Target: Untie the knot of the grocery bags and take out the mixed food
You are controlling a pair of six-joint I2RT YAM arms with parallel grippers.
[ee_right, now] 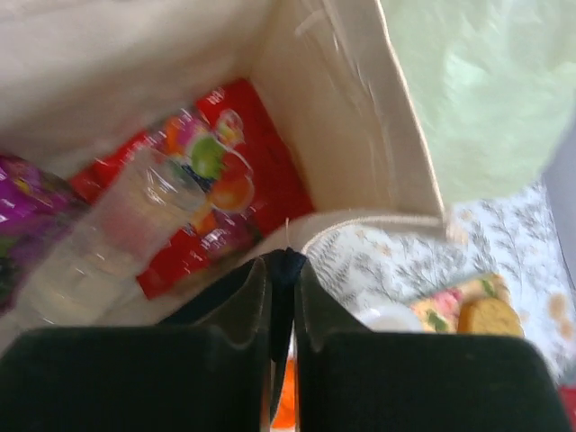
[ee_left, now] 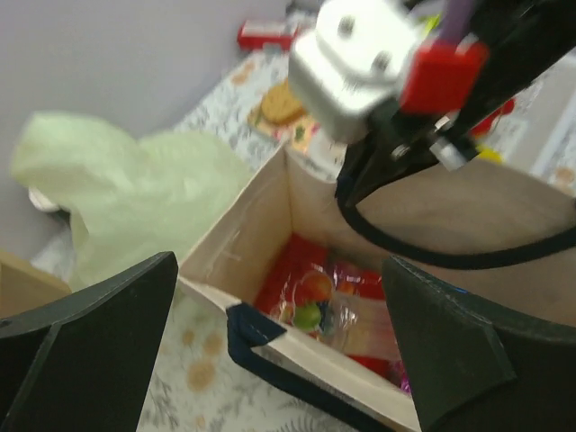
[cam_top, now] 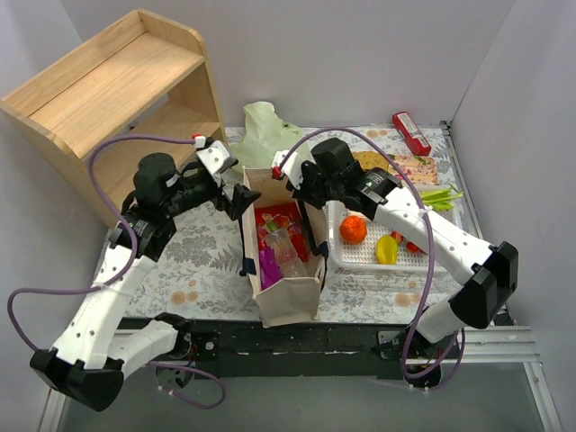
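Observation:
The cream bag (cam_top: 283,301) stands open mid-table, holding red packets (ee_right: 247,180), a clear container (ee_right: 117,238) and a purple packet (ee_right: 27,216). My left gripper (cam_top: 241,202) stands open at the bag's left rim, near the dark strap (ee_left: 297,378); nothing is between its fingers. My right gripper (cam_top: 301,184) is at the bag's right rim, with the dark strap between its fingers; whether it is shut on it I cannot tell. A crumpled pale green plastic bag (cam_top: 270,130) lies behind the cream bag.
A wooden shelf (cam_top: 117,63) stands at the left. A white tray (cam_top: 360,256) with an orange, a yellow item and celery is at the right. A red box (cam_top: 409,133) lies at the back right. Table is clear left of the bag.

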